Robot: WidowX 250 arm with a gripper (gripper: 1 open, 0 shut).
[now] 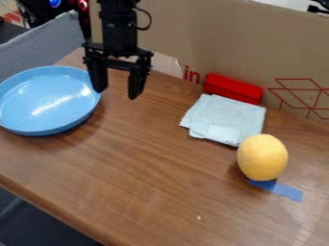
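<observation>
The black gripper (117, 78) hangs open above the back left of the wooden table (154, 178), just behind the right rim of a blue plate (46, 101), with nothing visible between its fingers. A folded pale cloth (225, 120) lies right of centre, in front of a red block (233, 88). A yellow oval object (263, 158) sits at the right on a strip of blue tape (286, 191).
A cardboard panel (232, 48) runs along the back of the table. A grey padded item (38, 43) borders the back left. The middle and front of the table are clear.
</observation>
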